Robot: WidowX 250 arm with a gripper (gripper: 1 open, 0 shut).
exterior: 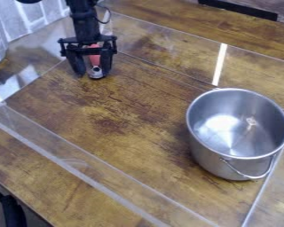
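Observation:
My black gripper [88, 50] is at the back left of the wooden table, low over a small red and silver object [95, 67], which sits between or just behind its fingers. The object looks like a can, but it is too small and partly hidden to be sure. I cannot tell whether the fingers grip it.
A large steel pot [236, 133] with a wire handle stands at the right. The middle and front of the wooden table [109, 133] are bare. Clear plastic sheeting lines the left side, and a short white tape strip [220, 64] lies at the upper right.

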